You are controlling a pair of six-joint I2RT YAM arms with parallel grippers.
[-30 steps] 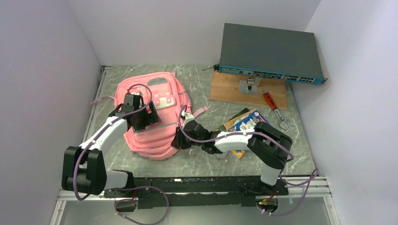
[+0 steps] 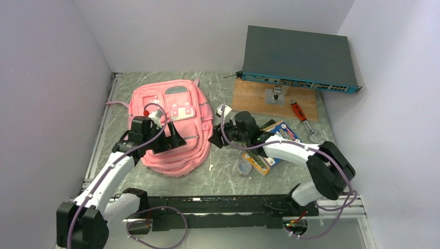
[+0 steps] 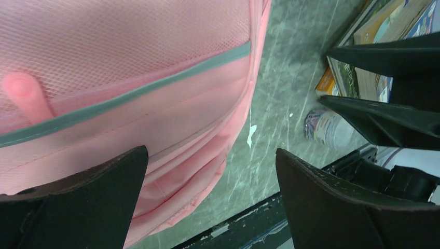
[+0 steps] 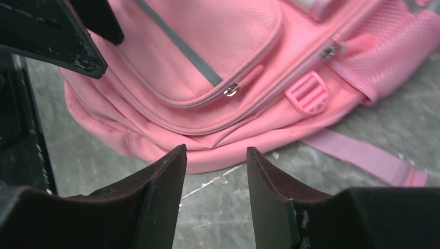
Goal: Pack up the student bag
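The pink backpack (image 2: 176,119) lies flat on the left half of the table, its front pockets and grey-green trim facing up. Over its lower front hovers my left gripper (image 2: 179,140), wide open and holding nothing; its fingers (image 3: 93,197) frame the bag's side edge in the left wrist view. Just off the bag's right side is my right gripper, part open with an empty gap. Zipper pulls (image 4: 231,90) and a strap buckle (image 4: 308,92) show in the right wrist view. Books (image 2: 283,134) lie partly under the right arm, beside a small clear jar (image 2: 244,167).
A dark rack unit (image 2: 298,57) stands over a wooden board (image 2: 254,98) at the back right. A red-handled wrench (image 2: 305,120) rests by the board. Bare tabletop (image 2: 223,179) lies between bag and jar.
The right gripper has backed off the bag's lower right edge, moving right and toward the back. My left gripper went slightly right and toward me over the bag.
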